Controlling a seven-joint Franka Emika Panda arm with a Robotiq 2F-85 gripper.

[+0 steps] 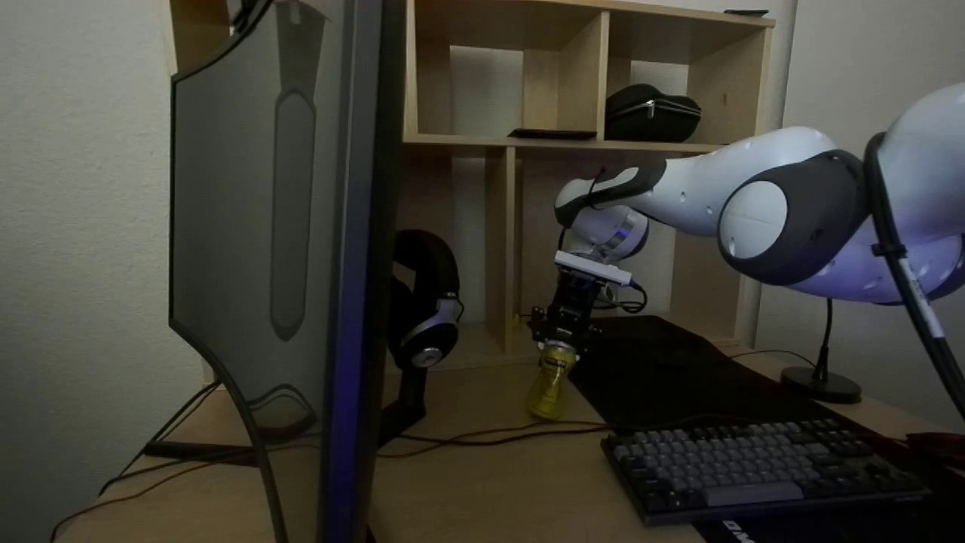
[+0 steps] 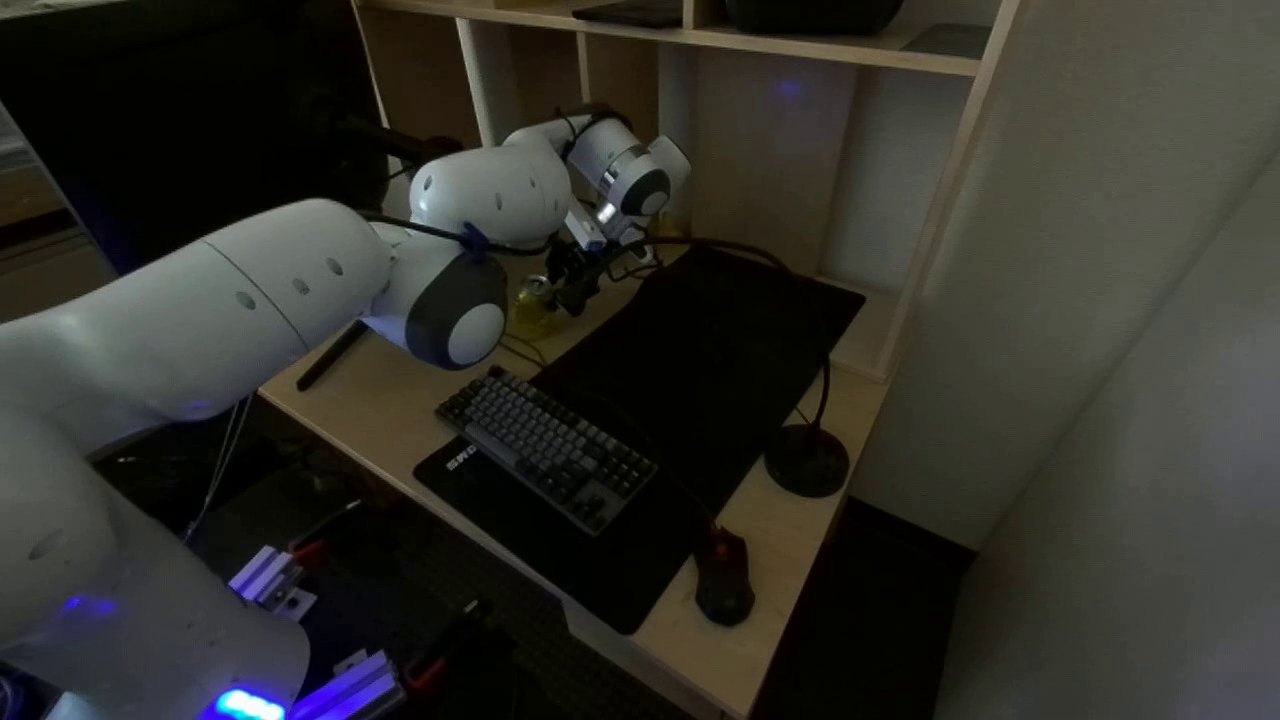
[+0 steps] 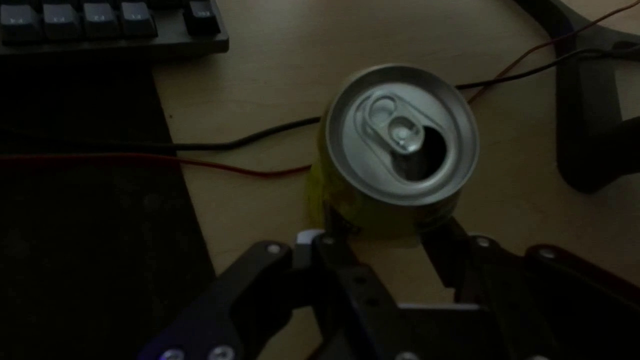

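A yellow drink can (image 1: 549, 383) with a silver top hangs from my gripper (image 1: 561, 342), leaning slightly in exterior view 1. Seen from the wrist, the can (image 3: 402, 135) has its tab in place and its mouth open. My gripper is shut on the can's side, one finger on each side just below the rim. In exterior view 2 the can (image 2: 529, 314) shows dimly beside the dark gripper. Whether its base touches the desk, I cannot tell.
A keyboard (image 1: 755, 466) lies on a black desk mat (image 2: 708, 348). Thin cables (image 3: 252, 172) cross the desk near the can. A headphone stand (image 1: 408, 403) and a large monitor (image 1: 253, 226) stand to the left, shelves (image 1: 470, 339) behind. Bare desk (image 1: 470, 489) lies in front.
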